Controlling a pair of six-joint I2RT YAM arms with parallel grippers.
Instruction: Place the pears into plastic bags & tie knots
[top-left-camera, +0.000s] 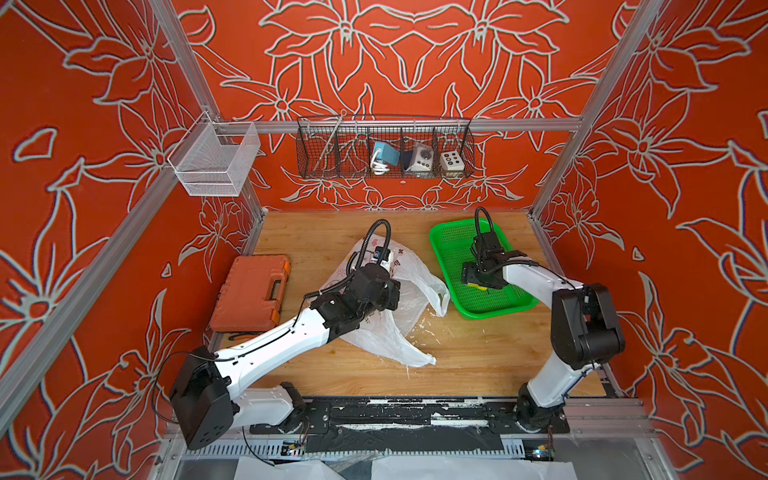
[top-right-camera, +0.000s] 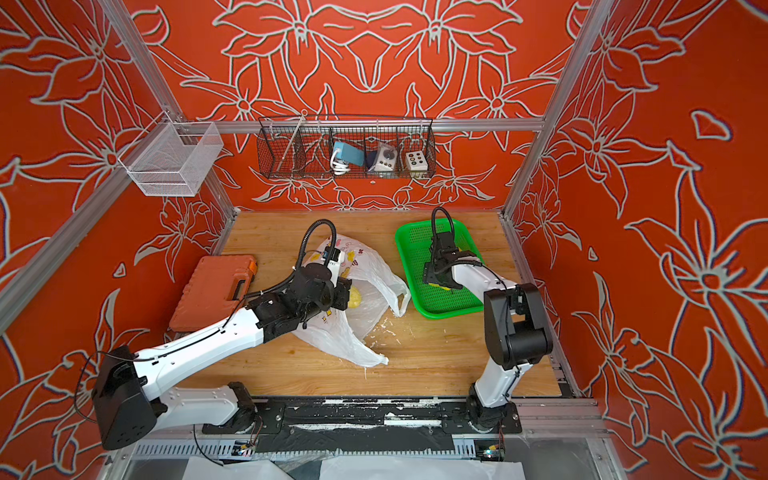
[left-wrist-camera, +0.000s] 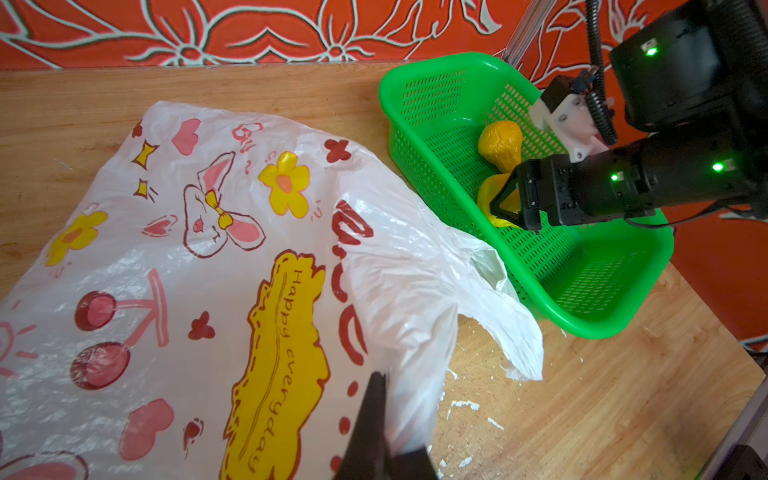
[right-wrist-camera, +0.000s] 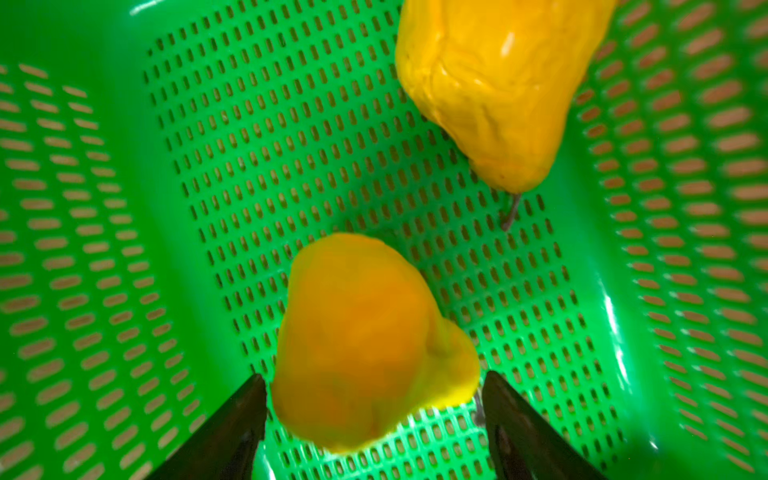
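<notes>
A white plastic bag (left-wrist-camera: 192, 320) with printed pictures lies on the table, its mouth edge gathered up at my left gripper, which is shut on that thin film. At the bag's opening, a yellow rounded shape (top-right-camera: 354, 298) like a pear shows in the top right view. Inside the green basket (right-wrist-camera: 136, 240), my right gripper is part open over the near pear (right-wrist-camera: 352, 336), one finger on either side; contact cannot be made out. A second pear (right-wrist-camera: 504, 88), stem showing, lies farther back in the basket.
An orange case (top-left-camera: 252, 293) lies at the table's left side. White scraps (left-wrist-camera: 464, 405) litter the wood between bag and basket. A wire shelf (top-left-camera: 384, 148) hangs on the back wall. The front right of the table is bare.
</notes>
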